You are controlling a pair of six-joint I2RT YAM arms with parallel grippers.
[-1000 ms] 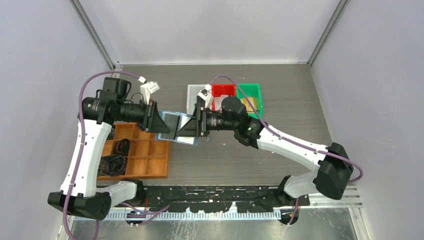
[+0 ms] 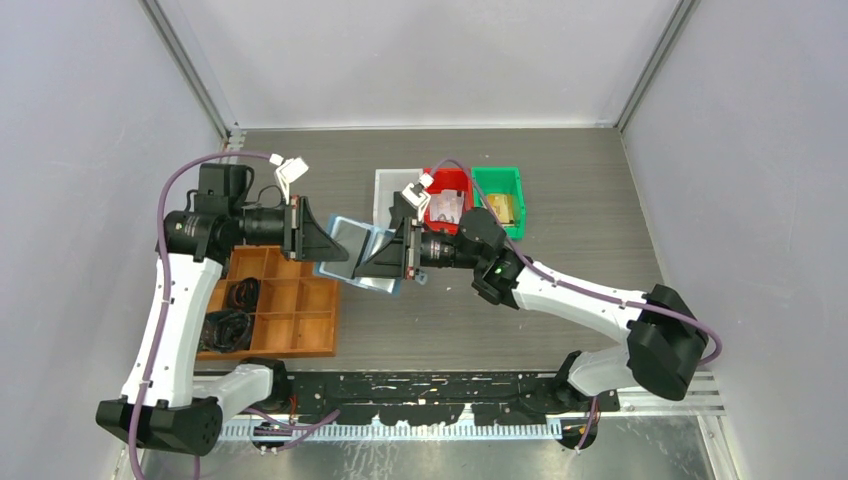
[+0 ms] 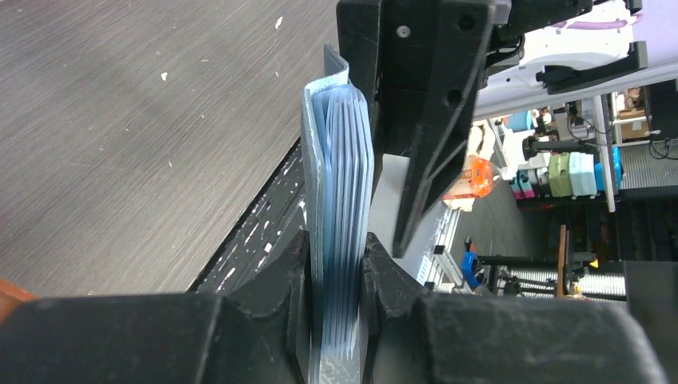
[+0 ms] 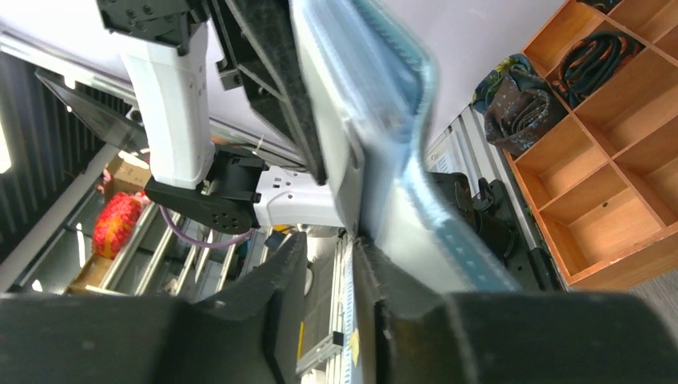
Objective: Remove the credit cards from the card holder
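Observation:
Above the table hangs the pale blue card holder (image 2: 349,240), spanning the space between my two grippers. In the left wrist view its thin stacked leaves (image 3: 344,152) stand on edge, and my left gripper is shut on them with a finger against each side. My right gripper has its fingers apart at the holder's other end. The holder's blue-edged side (image 4: 392,88) passes close to its right fingertip (image 4: 369,260); a clear gap shows beside the left one. I cannot make out individual cards.
A wooden compartment tray (image 2: 318,320) with dark bundled items lies below the left arm. Behind the grippers stand a white bin (image 2: 392,178), a red bin (image 2: 448,175) and a green bin (image 2: 497,178). The table's right side (image 2: 575,220) is clear.
My left gripper has shifted slightly right. The card holder is tilted more, and more of its light-coloured right part shows beside the right gripper, which has barely moved.

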